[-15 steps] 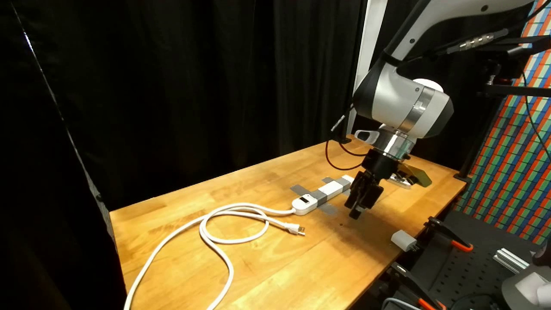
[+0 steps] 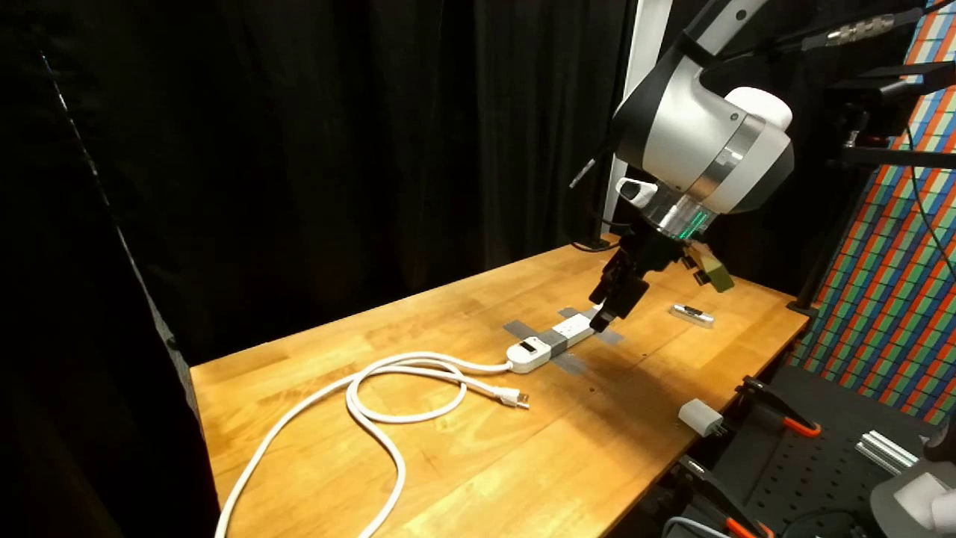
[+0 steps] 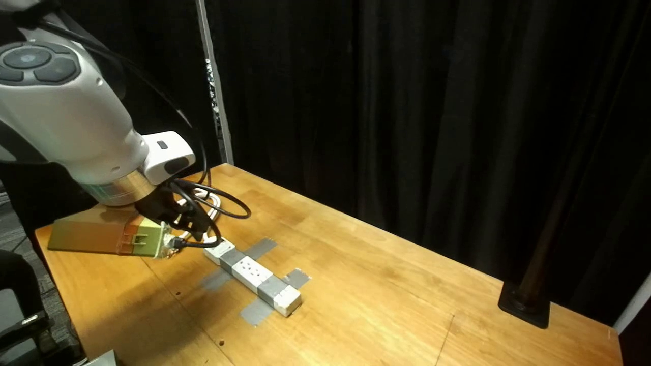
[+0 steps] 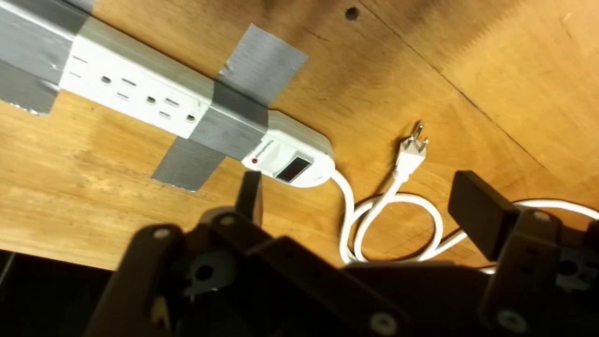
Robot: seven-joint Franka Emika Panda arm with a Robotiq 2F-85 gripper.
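A white power strip point(image 4: 163, 95) is held to the wooden table by bands of grey tape point(image 4: 258, 62). Its switch end, with a dark rocker switch point(image 4: 294, 169), leads into a white cord. The cord's three-prong plug point(image 4: 411, 152) lies loose on the wood beside a loop of cord point(image 2: 412, 412). Above the table my gripper hangs open, its dark fingers wide apart and nothing held between them. In exterior view 1 the gripper point(image 2: 614, 300) overlaps the far end of the strip; exterior view 2 shows it above the table beyond the strip's switch end.
A white adapter point(image 2: 700, 416) sits by the table's near right edge, close to an orange-handled clamp point(image 2: 793, 425). Farther back lies a small white device point(image 2: 691, 314). In exterior view 2, a black post base point(image 3: 525, 305) stands at the table's far edge.
My gripper has risen and shifted back, from over the bare wood beside the strip to in front of its far end as seen in exterior view 1. The strip, cord and adapter are unmoved.
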